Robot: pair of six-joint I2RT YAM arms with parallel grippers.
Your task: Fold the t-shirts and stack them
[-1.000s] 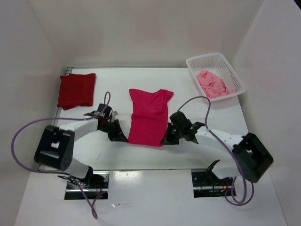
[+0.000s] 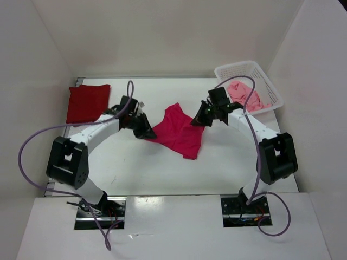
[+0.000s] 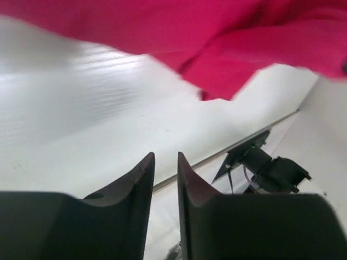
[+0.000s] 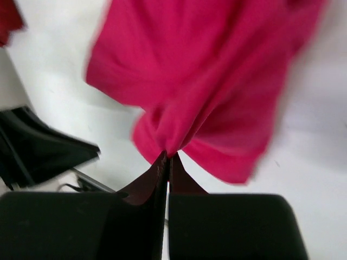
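The crimson t shirt (image 2: 176, 131) lies crumpled and slanted in the middle of the white table. My right gripper (image 2: 196, 123) is shut on a gathered fold of it, which rises to the fingertips in the right wrist view. At the shirt's left side hovers my left gripper, its fingers a little apart with only bare table showing between them. In the left wrist view the crimson cloth (image 3: 135, 27) is beyond those tips, clear of them. A folded dark red shirt (image 2: 88, 104) rests at the table's far left corner.
At the far right stands a white perforated basket (image 2: 234, 70) holding pink cloth (image 2: 245, 95). Bare table (image 2: 141, 176) lies in front of the crimson shirt, and more is clear behind it. Purple cables loop over both arms.
Earlier both grippers held the shirt's near edge, stretched flat. The right has moved back with its fold, leaving the shirt skewed and bunched.
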